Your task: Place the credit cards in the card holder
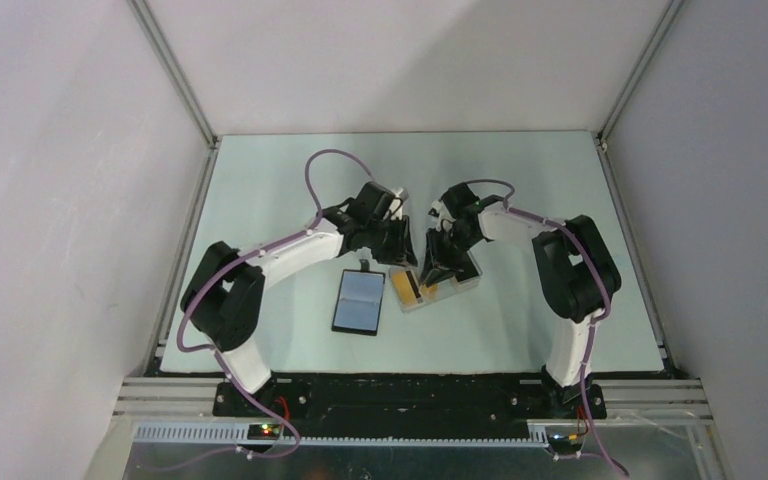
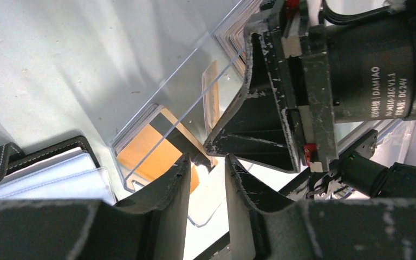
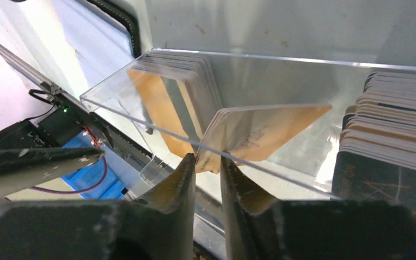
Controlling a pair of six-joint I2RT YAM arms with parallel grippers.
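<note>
A black-edged card holder (image 1: 358, 302) with pale sleeves and a snap strap lies left of a clear box. Inside that box, a stack of orange-and-black cards (image 2: 151, 150) stands at the left end. A few orange cards (image 3: 265, 132) lean tilted in the middle. My left gripper is open over the left stack, nothing between its fingers. Partly open at the box's near wall, my right gripper has its fingertips around the lower corner of the tilted cards; a firm hold does not show.
The clear box (image 3: 303, 61) also holds a dark card stack (image 3: 384, 135) at its right end. Both grippers stand close together over the box. Free table (image 1: 520, 320) lies to the right and in front.
</note>
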